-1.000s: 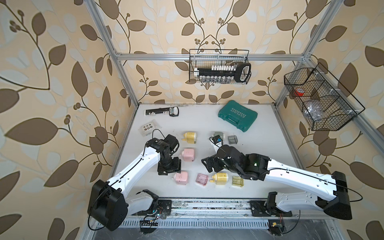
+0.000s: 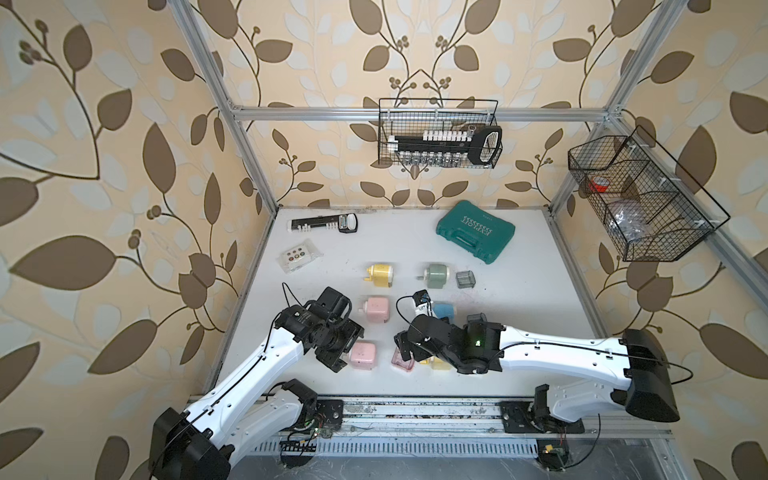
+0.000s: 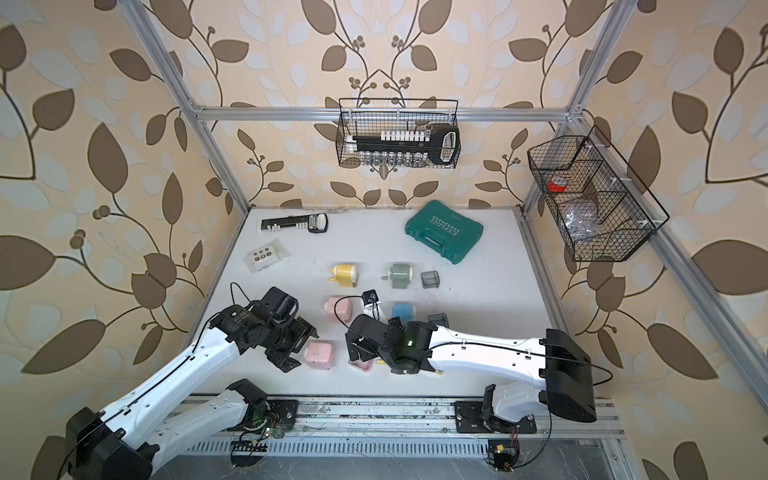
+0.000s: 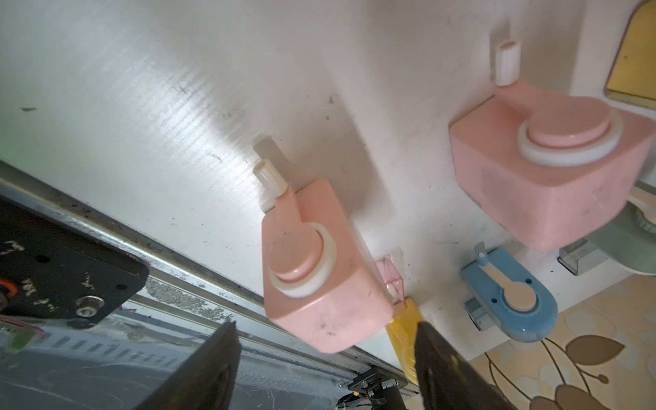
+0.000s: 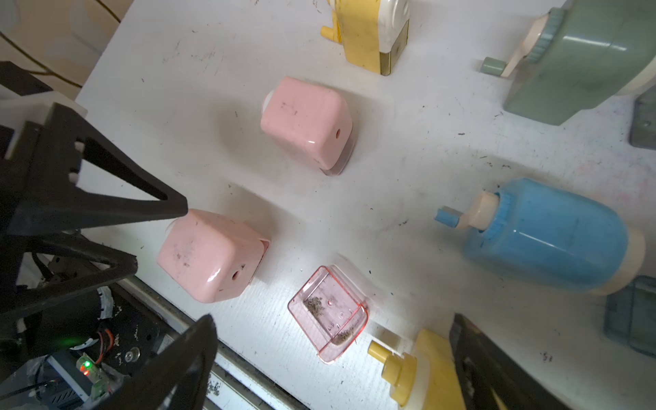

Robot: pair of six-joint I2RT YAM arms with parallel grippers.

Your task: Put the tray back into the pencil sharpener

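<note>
Two pink sharpeners stand on the table, the near one (image 5: 212, 256) and another (image 5: 306, 123) farther back. A clear pink tray (image 5: 328, 314) lies apart, between the near one and a yellow sharpener (image 5: 427, 372). My left gripper hangs just beside and over the near pink sharpener, fingers parted, nothing between them. My right gripper stands open above the pink tray, which lies between and below its fingers, not held.
A blue sharpener (image 5: 546, 232), green sharpener (image 5: 574, 75) and back yellow sharpener (image 5: 362, 34) stand around, with loose grey trays. A green case (image 2: 474, 230) lies at the back right; the left of the table is fairly clear.
My left gripper has moved toward the front edge and turned beside the near pink sharpener. My right gripper has moved leftward and forward over the pink tray.
</note>
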